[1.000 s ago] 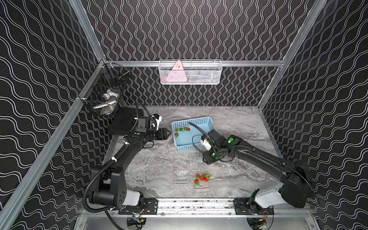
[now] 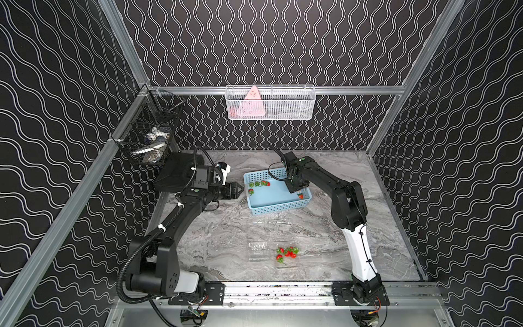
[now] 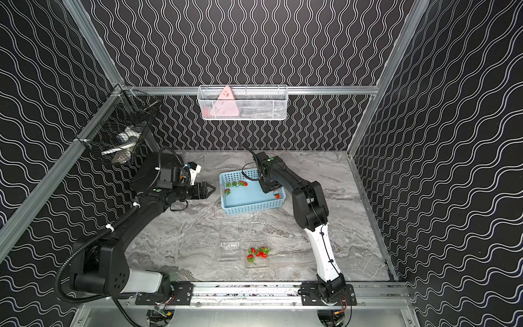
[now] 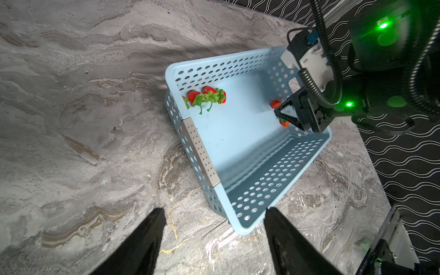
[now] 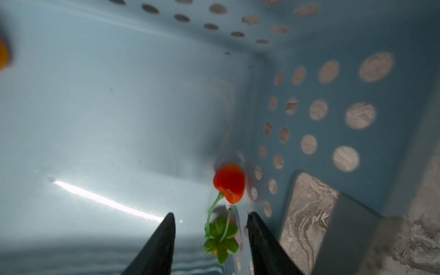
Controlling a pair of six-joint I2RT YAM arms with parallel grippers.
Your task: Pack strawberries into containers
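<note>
A blue basket [image 4: 238,123] holds several strawberries: a group [image 4: 206,96] at its left end, others [image 5: 229,182] along its right end. My right gripper is open inside that end, just over a red strawberry and a green leafy top. My left gripper hangs left of the basket with its fingers apart, nothing between them. A clear container with several red strawberries [image 2: 287,253] sits at the front, beside an empty-looking clear container [image 2: 258,250].
A wire basket with a pink item [image 2: 269,111] hangs at the back; a dark mesh basket [image 2: 149,136] is at left. The table right of the blue basket [image 2: 376,218] is clear.
My right arm has swung back from over the front containers into the right end of the blue basket. The left arm has not visibly moved.
</note>
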